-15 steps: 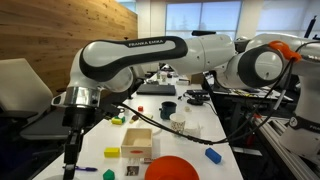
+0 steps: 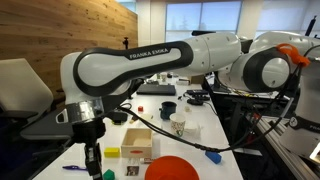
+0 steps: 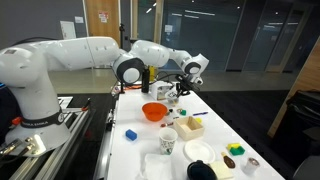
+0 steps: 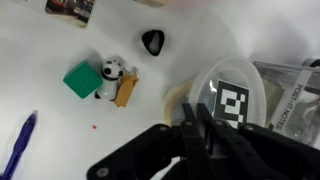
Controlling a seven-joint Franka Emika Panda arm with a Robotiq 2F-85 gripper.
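In the wrist view, a clear round plastic cup (image 4: 240, 85) lies at the right, with a black-and-white square marker showing inside or through it. My gripper is closed at the cup's near rim, which runs up to the dark fingertips; the exact contact is partly hidden by the fingers. In exterior view 1 the gripper (image 2: 95, 160) points down at the front left of the table, and the cup cannot be made out there.
Left of the gripper in the wrist view lie a green cube (image 4: 83, 79), a panda figure (image 4: 110, 75) and a purple marker (image 4: 20, 145). In exterior view 1, a red bowl (image 2: 172, 168), a wooden box (image 2: 137, 143), a white paper cup (image 2: 177, 123) and a blue block (image 2: 213, 156) stand right of the gripper.
The gripper has moved right along the front of the table and now hangs closer to the green cube. The other objects have stayed in place.
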